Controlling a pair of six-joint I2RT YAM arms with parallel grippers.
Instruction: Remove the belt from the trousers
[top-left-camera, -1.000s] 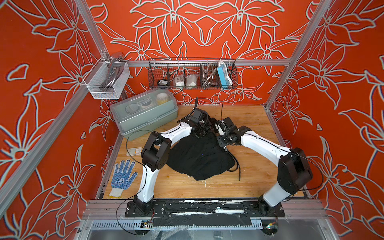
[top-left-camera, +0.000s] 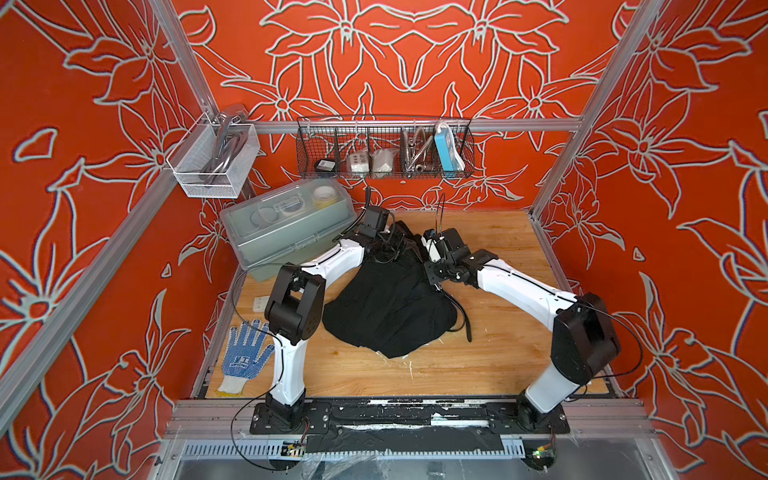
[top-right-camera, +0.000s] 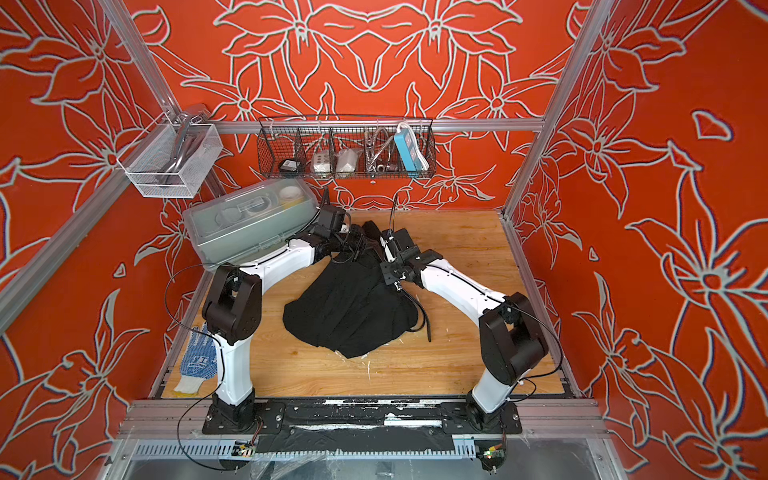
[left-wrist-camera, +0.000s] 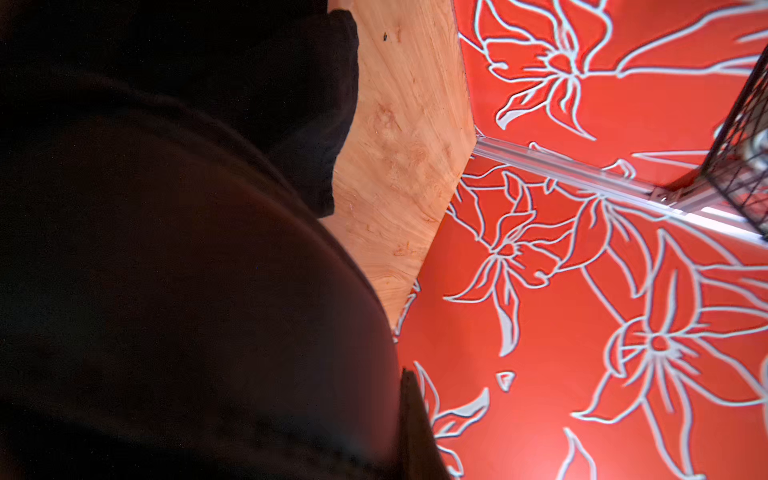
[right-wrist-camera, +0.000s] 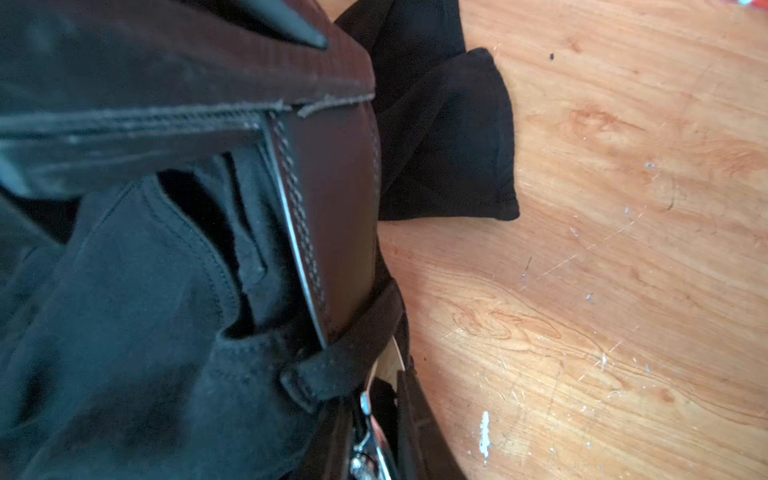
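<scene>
Black trousers (top-left-camera: 384, 312) lie crumpled on the wooden table. In the right wrist view a dark leather belt (right-wrist-camera: 324, 208) runs through a belt loop (right-wrist-camera: 344, 352). My right gripper is shut on the belt near its metal buckle, just below that loop. The belt's loose end (top-left-camera: 465, 324) lies on the table at the right of the trousers. My left gripper (top-left-camera: 392, 244) is over the back part of the trousers; dark material fills much of its wrist view, and its fingers are too dark to tell apart.
A grey toolbox (top-left-camera: 284, 224) stands back left, with a blue dotted glove (top-left-camera: 248, 352) before it. A wire basket (top-left-camera: 384, 148) and a white basket (top-left-camera: 212, 160) hang on the walls. The table is otherwise clear at the right.
Both grippers have moved back and left, the left one further. The trousers and the belt's loose end have shifted the same way with them.
</scene>
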